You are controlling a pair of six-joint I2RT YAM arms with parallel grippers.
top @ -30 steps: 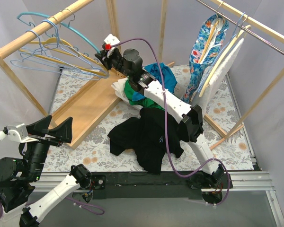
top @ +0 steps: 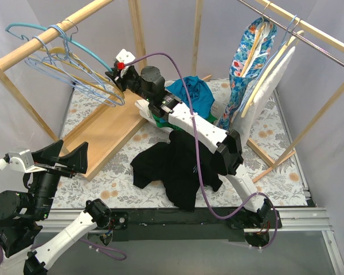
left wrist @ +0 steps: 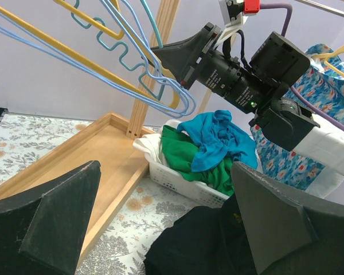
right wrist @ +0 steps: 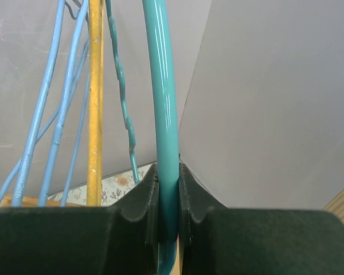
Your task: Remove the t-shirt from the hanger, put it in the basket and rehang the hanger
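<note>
A black T-shirt (top: 172,166) lies crumpled on the floral surface in the middle, also seen low in the left wrist view (left wrist: 189,246). My left gripper (top: 63,157) stands open at the lower left, empty. My right gripper (top: 117,74) is up at the left rail, its fingers around a teal hanger (top: 94,54), which fills the middle of the right wrist view (right wrist: 163,114); whether they are fully closed on it is hard to tell. Blue and yellow hangers (left wrist: 92,63) hang bunched beside it.
A wooden tray (top: 103,143) lies at left, a basket (left wrist: 183,189) of teal and green clothes behind the shirt. Patterned garments (top: 249,63) hang on the right rail. Wooden posts frame both sides.
My right gripper has moved left along with the teal hanger, and the bunch of hangers has shifted left too. The left arm has stayed still.
</note>
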